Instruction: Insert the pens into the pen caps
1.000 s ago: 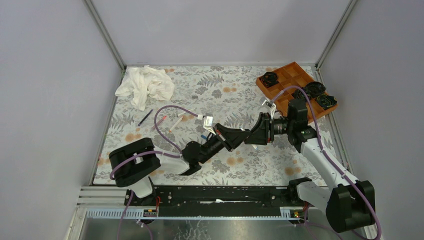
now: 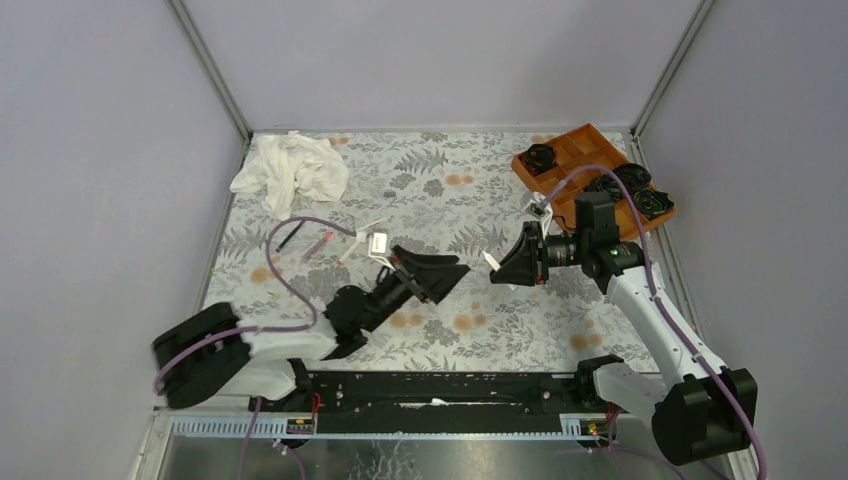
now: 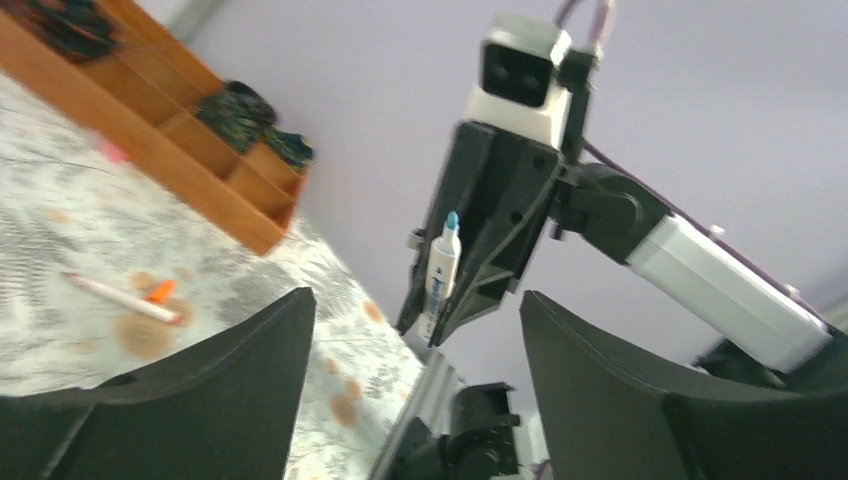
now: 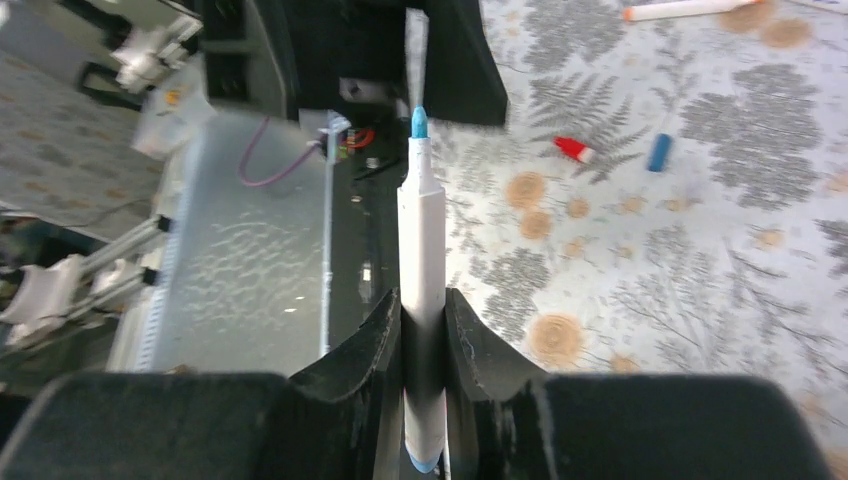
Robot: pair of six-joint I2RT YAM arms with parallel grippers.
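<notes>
A white marker with a light-blue tip stands upright in my right gripper (image 2: 500, 270), which is shut on it; it also shows in the left wrist view as a white pen (image 3: 441, 270). My left gripper (image 2: 433, 275) is a little left of the right one, blurred, its fingers parted with nothing seen between them. On the mat lie a red cap (image 4: 575, 148), a blue cap (image 4: 660, 152), a white pen with orange end (image 4: 675, 10), and at left in the top view a dark pen (image 2: 290, 235) and a red pen (image 2: 317, 245).
A wooden divided tray (image 2: 565, 150) with black coiled items is at back right. A crumpled white cloth (image 2: 290, 170) lies at back left. The middle back of the mat (image 2: 430, 180) is clear.
My left gripper has drawn away to the left from the right gripper, where they had met. The right gripper is almost unmoved, with the marker now visible in it.
</notes>
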